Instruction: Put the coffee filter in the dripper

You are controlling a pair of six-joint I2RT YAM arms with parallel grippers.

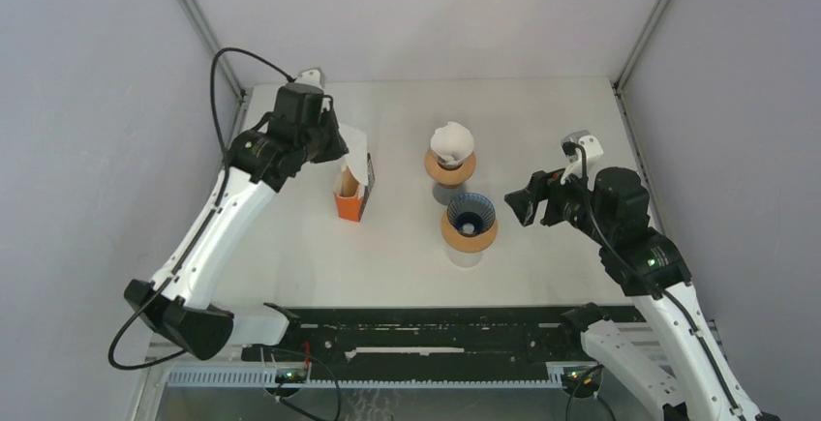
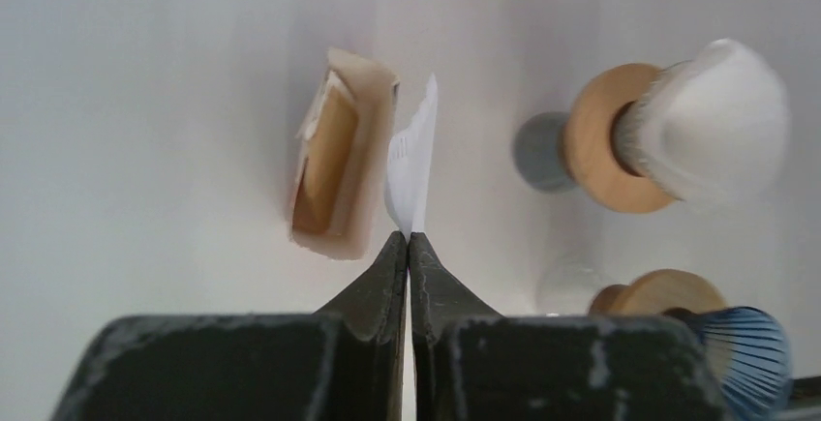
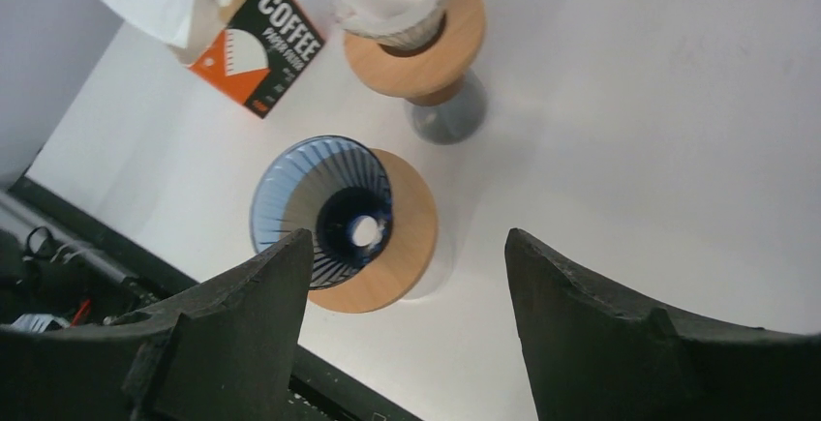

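A white paper coffee filter [image 2: 412,155] stands out from the tips of my left gripper, which is shut on its edge. In the top view this filter [image 1: 354,146] is above the orange filter box [image 1: 349,207]. The blue ribbed dripper [image 1: 471,212] sits in a wooden collar [image 1: 469,242] at the front middle; seen from the right wrist, the dripper's inside [image 3: 324,208] is empty. My right gripper stands open to the right of the dripper, its fingers apart with nothing between them.
Behind the blue dripper, a second dripper stand with a wooden collar [image 3: 471,34] carries a white, cone-shaped piece [image 1: 452,141]. Bare table [image 3: 620,150] lies to the right of both stands. The filter box's top is open.
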